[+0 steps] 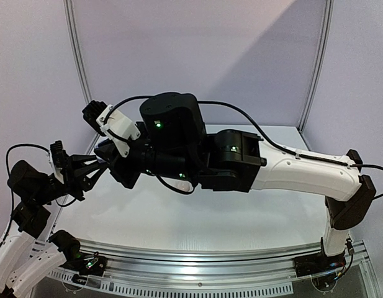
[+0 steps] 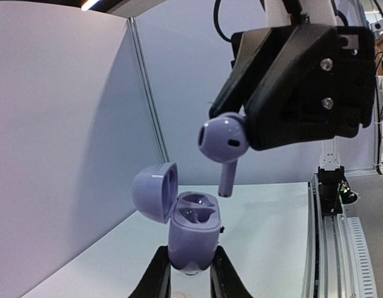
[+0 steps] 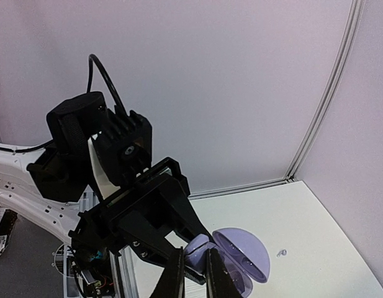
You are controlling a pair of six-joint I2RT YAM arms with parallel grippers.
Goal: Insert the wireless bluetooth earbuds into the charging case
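Held upright in the left wrist view is the purple charging case [image 2: 194, 239], its lid [image 2: 155, 192] swung open and its wells [image 2: 197, 210] visible and empty-looking. My left gripper is shut on the lower part of that case. Above and to the right of the wells hangs a purple earbud [image 2: 223, 139], stem down and clear of the case. My right gripper is shut on this earbud, which in the right wrist view overlaps the case [image 3: 244, 282] and its lid [image 3: 246, 248]. From above, the right arm hides most of the case.
A small light-coloured round object [image 1: 184, 185] lies on the white table [image 1: 253, 217], partly covered by the right arm's cable in the top view. In the right wrist view a small speck [image 3: 282, 252] is on the table. The front table area is clear.
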